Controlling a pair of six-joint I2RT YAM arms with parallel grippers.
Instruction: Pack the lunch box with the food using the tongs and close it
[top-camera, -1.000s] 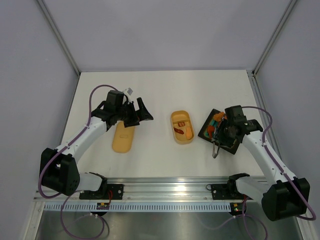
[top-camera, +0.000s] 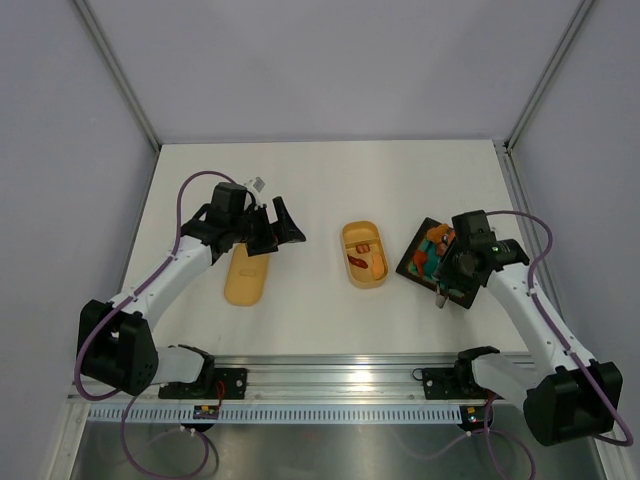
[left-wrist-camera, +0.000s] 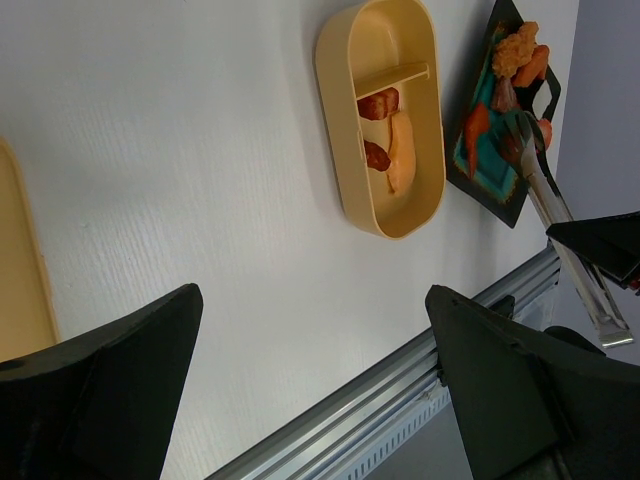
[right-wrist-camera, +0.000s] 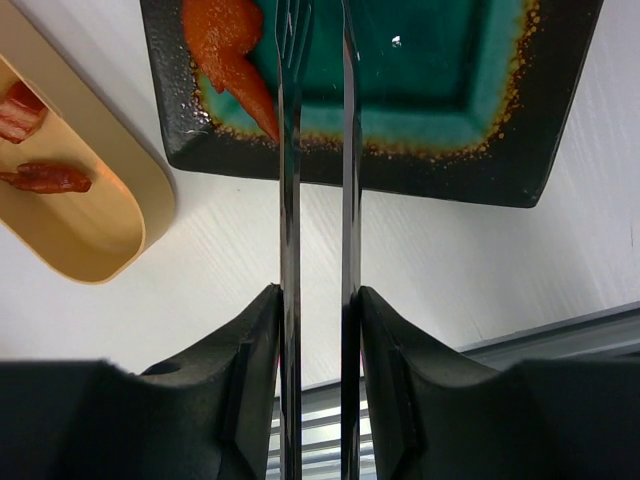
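A yellow lunch box sits mid-table, holding dark red pieces and an orange piece. To its right lies a black-rimmed teal tray with orange-red food. My right gripper is over the tray with metal tongs between its fingers, the tongs' two arms apart, tips beside the orange food. My left gripper hangs open above the left of the table, nothing between its fingers.
A yellow lid lies under the left arm. The back and front middle of the table are clear. A metal rail runs along the front edge.
My right gripper and the tongs have shifted over the tray, rightward from a second ago. The left arm is nearly still.
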